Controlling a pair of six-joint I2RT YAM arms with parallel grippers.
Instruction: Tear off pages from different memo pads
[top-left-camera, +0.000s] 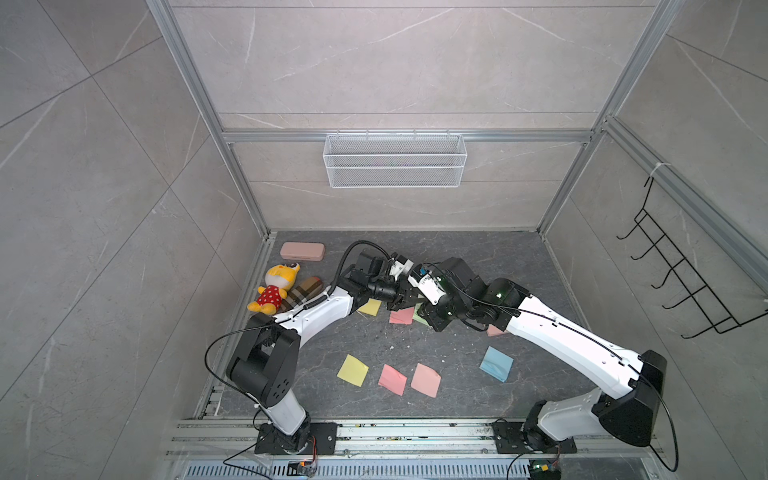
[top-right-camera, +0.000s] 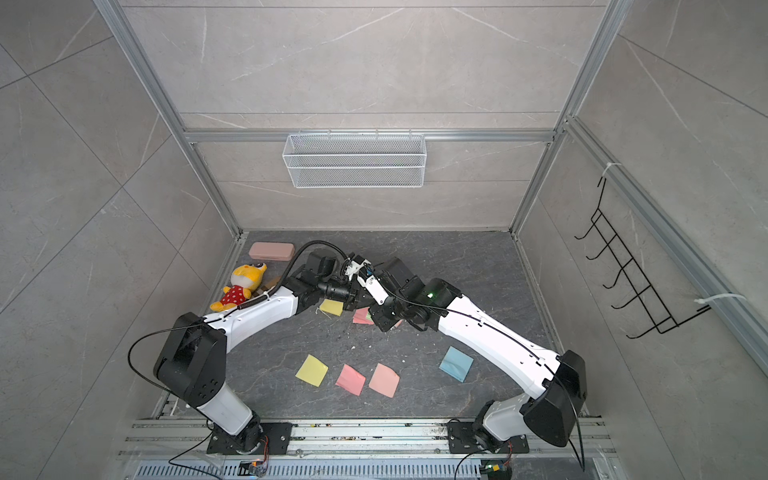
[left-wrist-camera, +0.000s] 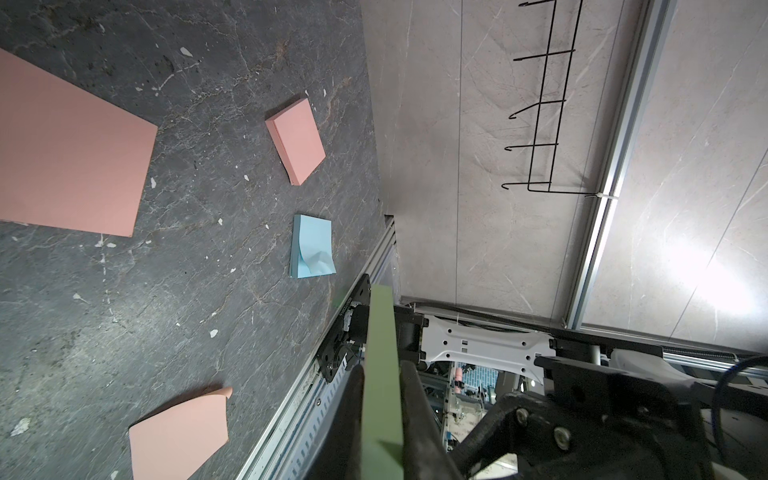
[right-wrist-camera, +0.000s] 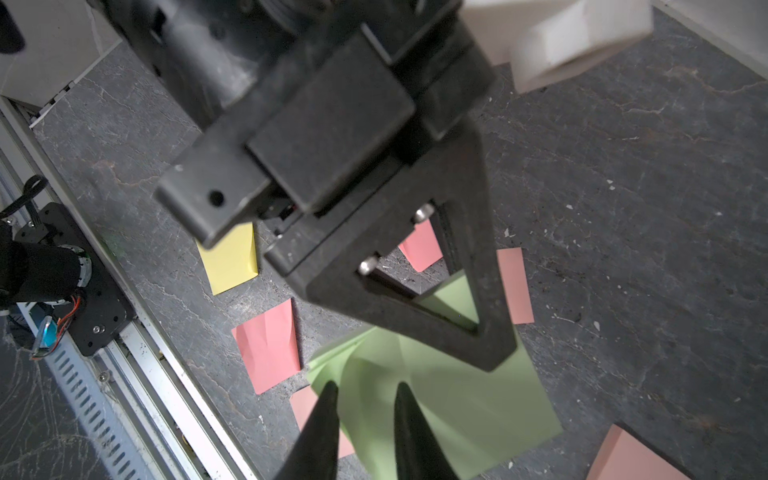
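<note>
My left gripper is shut on a green memo pad, seen edge-on in the left wrist view. My right gripper has reached its two fingers over the pad's sheet in the right wrist view, part open; whether paper is between them is unclear. Both grippers meet above the middle of the floor, crowded together in the top views. Loose on the floor are yellow sheets (top-left-camera: 352, 369), pink ones (top-left-camera: 392, 380) (top-left-camera: 425, 380), a blue pad (left-wrist-camera: 314, 244) and pink pads (left-wrist-camera: 300, 140).
A yellow plush toy (top-left-camera: 274, 288) and a pink case (top-left-camera: 302, 250) occupy the back left. A wire basket (top-left-camera: 394, 160) hangs on the back wall, a black hook rack (top-left-camera: 692, 280) on the right wall. The floor at back right is clear.
</note>
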